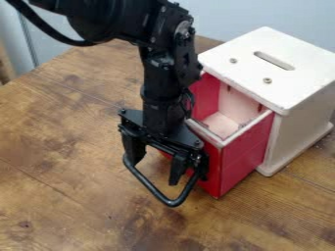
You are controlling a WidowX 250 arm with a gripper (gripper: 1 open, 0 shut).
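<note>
A white wooden box (293,91) with a slot in its top and a red open drawer (242,157) stands on the right. The drawer's pale inside holds a pinkish block-like shape, too small to tell. My black gripper (157,167) hangs low just left of the drawer front, by a black U-shaped bar or handle. The fingers are apart, not closed on that bar.
The wooden table (59,167) is clear on the left and in the foreground. A pale wall (242,15) runs behind it.
</note>
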